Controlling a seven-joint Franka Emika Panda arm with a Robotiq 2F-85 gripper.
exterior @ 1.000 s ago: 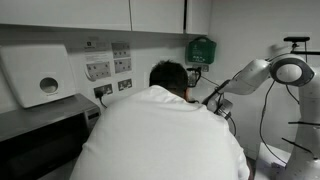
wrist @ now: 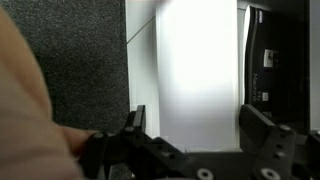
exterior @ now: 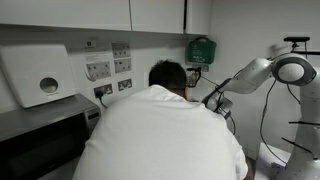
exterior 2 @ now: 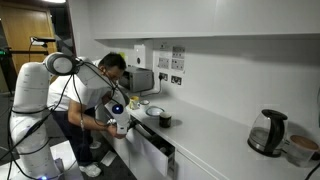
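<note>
A white drawer [exterior 2: 157, 154] stands pulled out below the counter, with its dark inside showing. In the wrist view its white front panel [wrist: 200, 75] runs up the middle. My gripper is open over that panel, one finger [wrist: 138, 118] to the left of it and the other [wrist: 254, 124] on the side of the drawer's inside. Whether either finger touches the panel, I cannot tell. Inside the drawer lies a black item with a white label [wrist: 262, 60]. In exterior view 1 a person's back hides the gripper.
A person [exterior 2: 82, 105] crouches right beside the arm, an arm close to the gripper in the wrist view. On the counter [exterior 2: 215, 145] stand a bowl [exterior 2: 145, 102], a dark pot [exterior 2: 165, 119] and a kettle [exterior 2: 267, 131]. The counter's middle is clear.
</note>
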